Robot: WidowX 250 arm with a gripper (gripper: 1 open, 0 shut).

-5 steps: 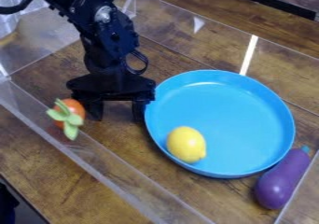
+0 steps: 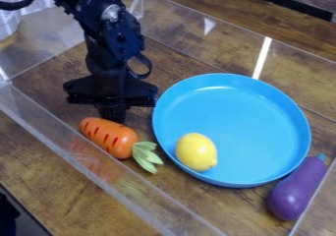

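My black gripper (image 2: 113, 104) is low over the wooden table at centre left, just left of the blue plate. Its fingertips are mostly hidden; I see nothing held between them, though whether they are shut is hard to see. An orange toy carrot (image 2: 108, 135) with red stripes lies just in front of the gripper, its pale green leaves pointing right, near the plate's lower left edge. The blue plate (image 2: 250, 107) holds a yellow lemon (image 2: 196, 151) in its lower left part.
A purple eggplant (image 2: 296, 189) lies right of the plate. Clear plastic walls (image 2: 281, 58) border the workspace. Bare wood shows behind the plate.
The carrot has swung round from pointing toward the camera to lying crosswise, leaves to the right, and has shifted right and slightly down. The gripper has moved slightly.
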